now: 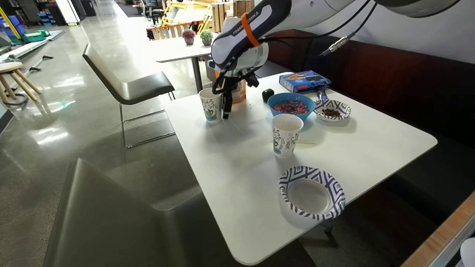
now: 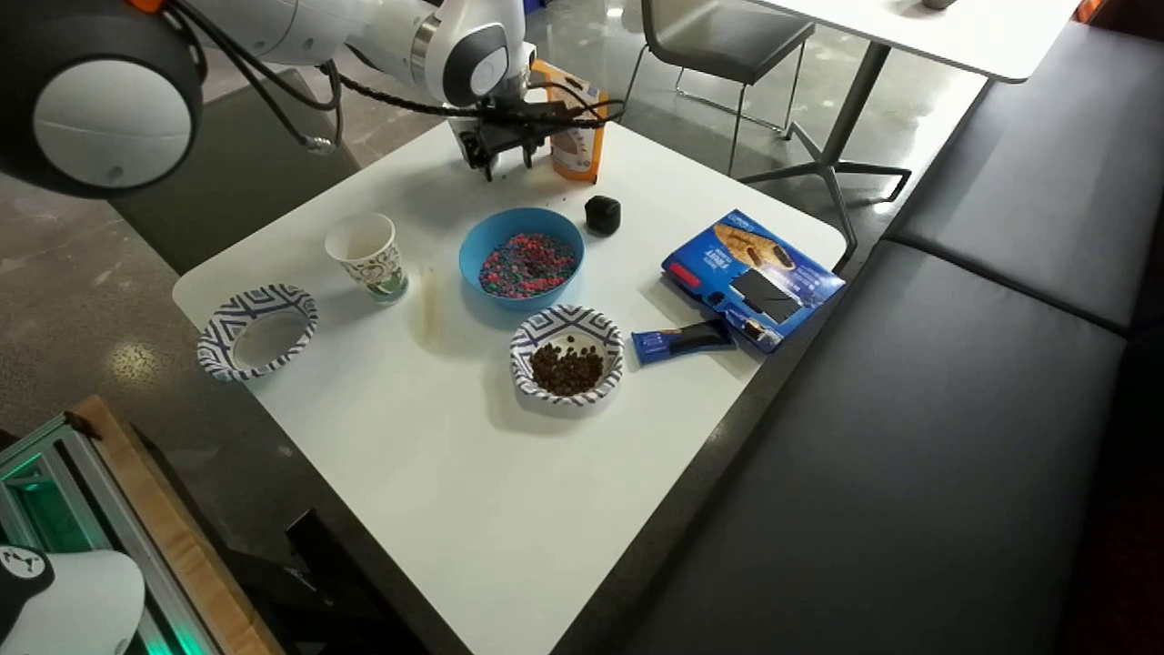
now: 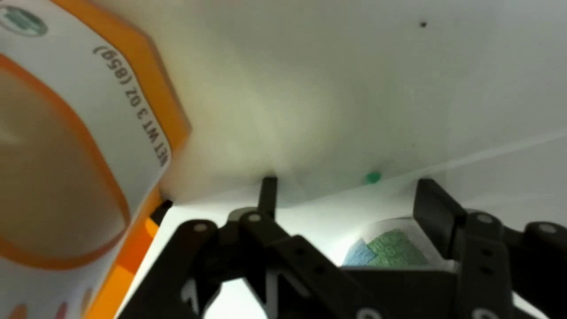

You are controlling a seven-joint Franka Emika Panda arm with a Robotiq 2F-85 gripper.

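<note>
My gripper (image 1: 226, 111) points down close to the tabletop at the far left. A white patterned cup (image 1: 210, 106) stands upright right beside it; whether they touch I cannot tell. In the wrist view my fingers (image 3: 268, 194) are spread apart, with no object gripped between them. A tiny green bit (image 3: 373, 177) shows in the gap between the fingertips. The patterned cup side (image 3: 393, 249) appears behind the right finger. An orange-and-white pouch (image 2: 576, 136) stands close to the gripper and fills the left of the wrist view.
A blue bowl (image 2: 466, 262) holds pink and dark bits, with a black lump (image 2: 602, 215) near it. Another cup (image 1: 285, 138), an empty patterned bowl (image 1: 331, 180), a bowl of brown bits (image 2: 524, 347), a blue box (image 2: 753, 278) and a blue wrapper (image 2: 682, 340) occupy the table. Its front is clear but for the empty patterned bowl.
</note>
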